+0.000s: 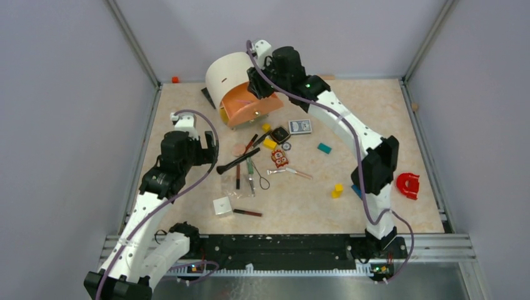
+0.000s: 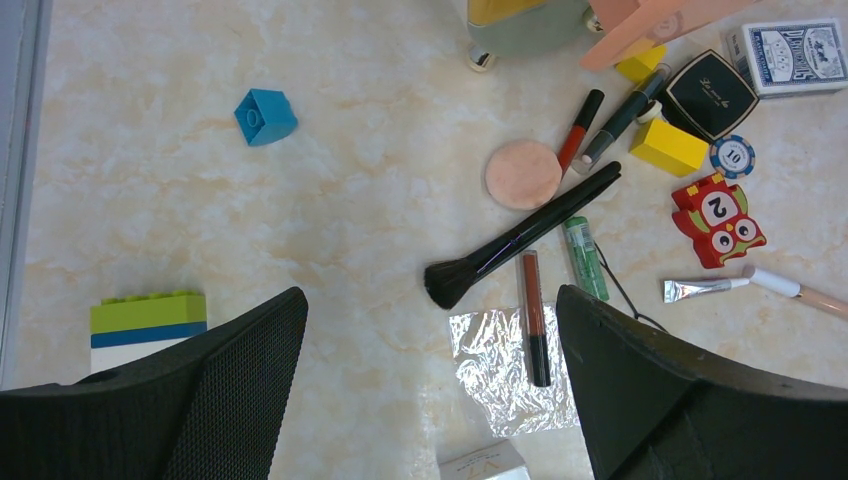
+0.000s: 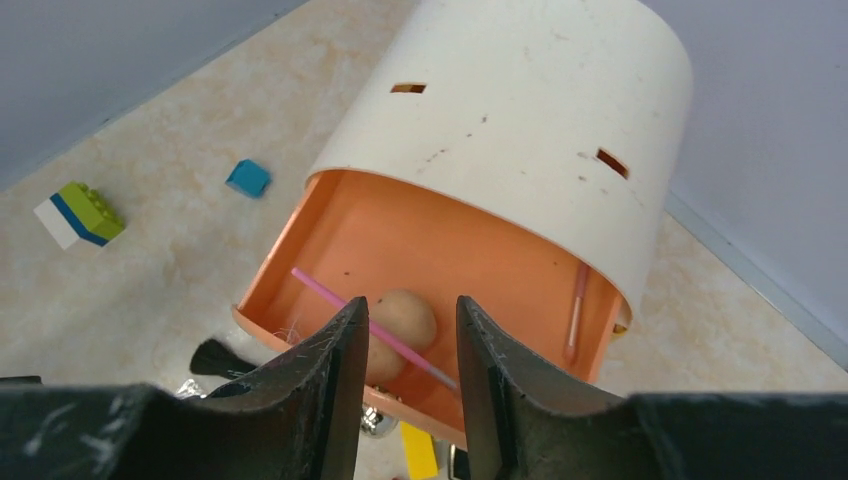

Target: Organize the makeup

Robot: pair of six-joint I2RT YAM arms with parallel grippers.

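Note:
A white curved-lid makeup box [image 1: 223,75] stands at the back, its orange drawer [image 3: 500,270] out and holding a pink stick, round beige items and a thin tube. My right gripper hangs open over it, empty. My left gripper is open above the left of the table, near a black brush [image 2: 520,235], a pink puff [image 2: 523,172], pencils [image 2: 532,280], a black compact [image 2: 706,92], a green tube [image 2: 585,257] and a flat brush [image 2: 700,288].
Toy blocks [image 2: 668,146], a card box [image 2: 786,55], an owl piece [image 2: 718,220], a white cube [image 1: 222,206] and a red object [image 1: 407,186] lie about. The right-middle table is fairly clear.

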